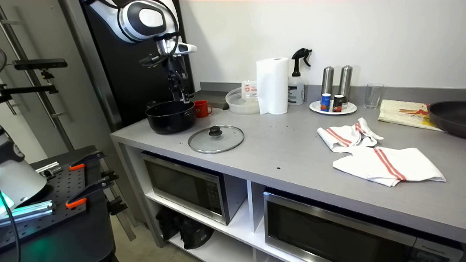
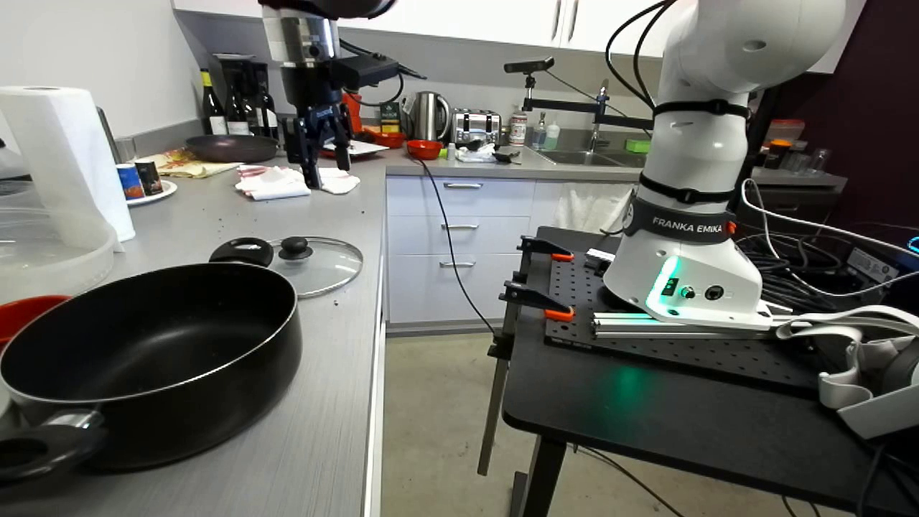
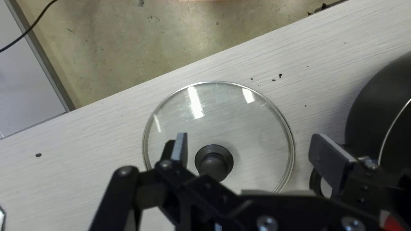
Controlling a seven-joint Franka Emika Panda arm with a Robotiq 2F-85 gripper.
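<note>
A clear glass lid point(image 1: 203, 142) with a metal rim lies flat on the counter, its black knob point(image 3: 214, 161) facing up. Beside it stands a black pot point(image 1: 171, 118), uncovered and apparently empty in exterior view 2, where its dark inside point(image 2: 164, 332) shows. My gripper is open and pointing down, with nothing held. From the wrist, the lid is seen below, with the knob between the fingers but closer to the left one. The gripper point(image 2: 328, 174) hangs clear above the counter.
A red mug point(image 1: 202, 108), a plastic bowl point(image 1: 242, 104) and a paper towel roll point(image 1: 273, 87) stand behind the pot and lid. White towels point(image 1: 389, 163) lie to the right. Counter space point(image 1: 266, 144) between lid and towels is free.
</note>
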